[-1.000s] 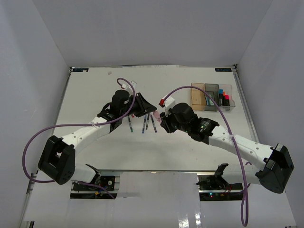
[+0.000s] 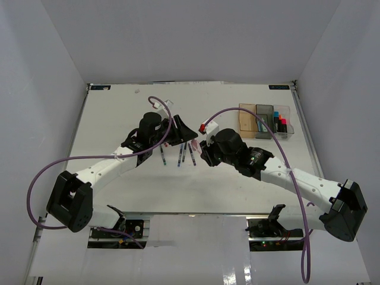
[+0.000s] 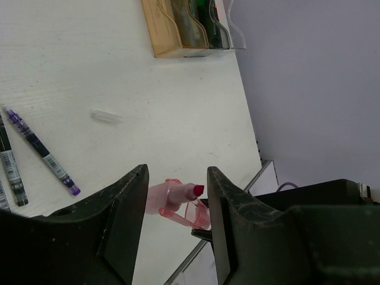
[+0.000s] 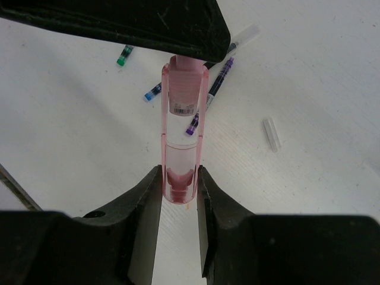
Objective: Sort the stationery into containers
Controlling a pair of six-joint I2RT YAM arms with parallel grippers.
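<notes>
My right gripper [image 2: 203, 153] is shut on a clear pink plastic piece [image 4: 180, 166] with a pink marker [image 4: 183, 95] upright inside it. My left gripper is part open just above the marker's top, its fingertips either side of it in its own view; whether it touches is unclear. Several pens lie on the white table, among them a purple pen [image 3: 41, 148], along with a clear cap [image 3: 105, 116]. The divided container [image 2: 265, 122] at the back right holds stationery in some compartments.
The table [image 2: 119, 107] is clear at the back left and front. Walls border it on both sides and at the back.
My left gripper has shifted very slightly at the fingers. My right arm shows no visible change.
</notes>
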